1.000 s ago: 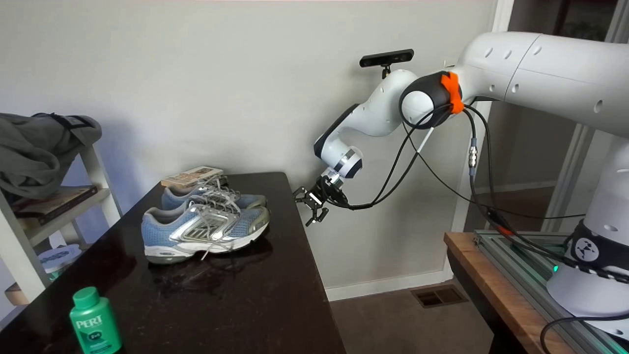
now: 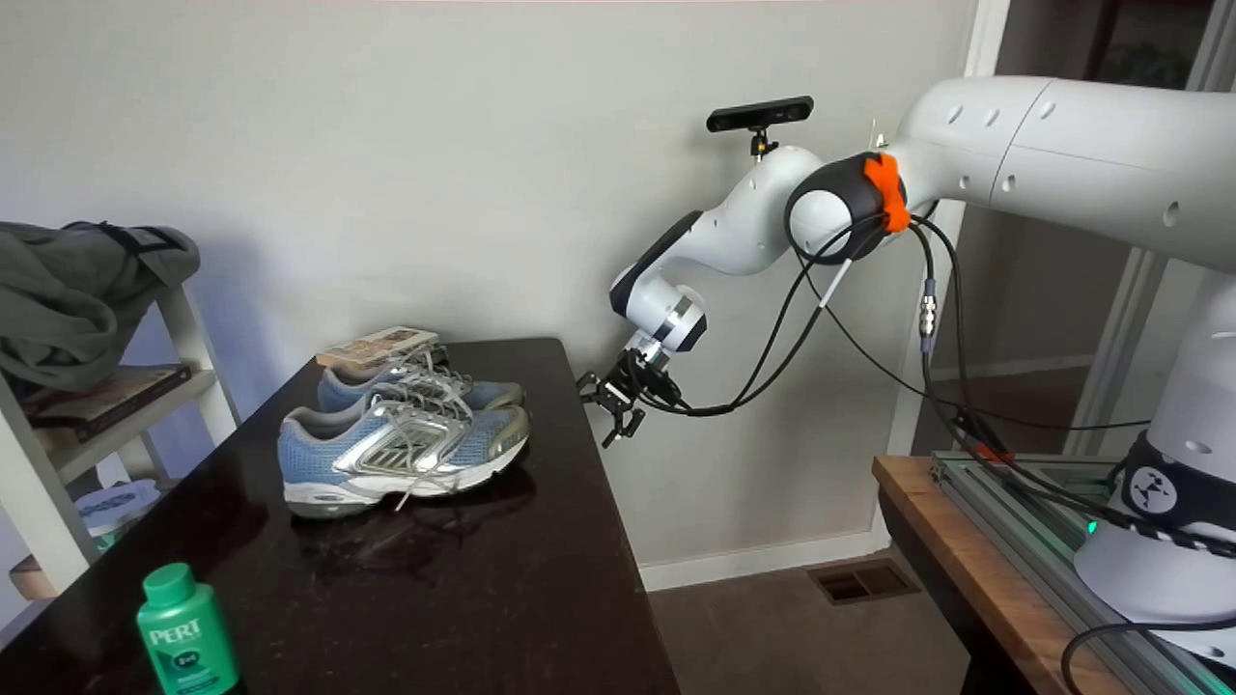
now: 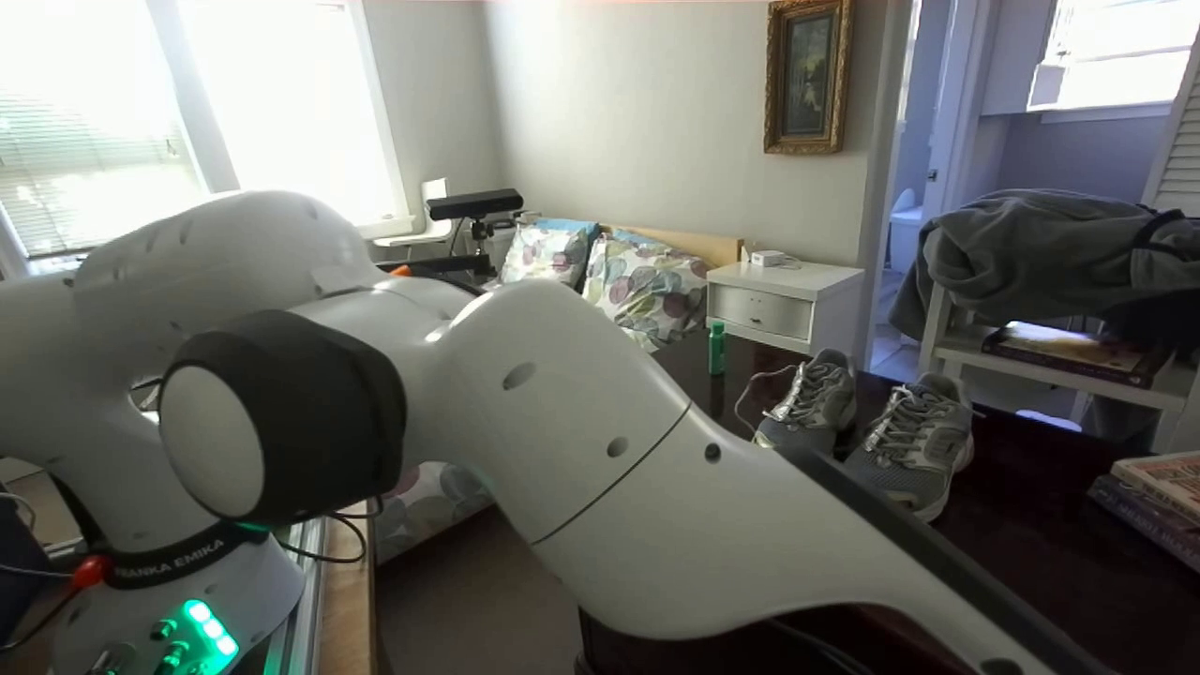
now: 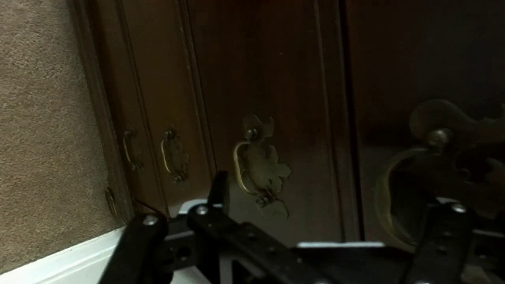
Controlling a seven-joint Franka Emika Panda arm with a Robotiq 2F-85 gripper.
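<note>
Beside the right edge of the dark dresser [image 2: 463,591], close to the wall, my gripper [image 2: 597,413] is open with nothing between its fingers. The wrist view looks along the dresser's drawer fronts, which run sideways across the picture. Nearest, at the right, is a large brass drawer handle [image 4: 389,194], partly covered by my right finger [image 4: 442,227]. Further down the front, a second brass handle [image 4: 240,168] hangs on its ornate plate, above and beside my left finger [image 4: 219,191]. Whether either finger touches a handle cannot be told.
On the dresser top stand blue-and-silver sneakers [image 2: 406,446], a green Pert bottle [image 2: 185,631] and books [image 2: 378,347]. The wall lies close behind my gripper. Open carpet [image 2: 788,643] separates the dresser from the arm's wooden bench [image 2: 973,544].
The arm's elbow and forearm have dropped slightly. My gripper has hardly shifted beside the dresser and remains open. The objects on top have not moved.
</note>
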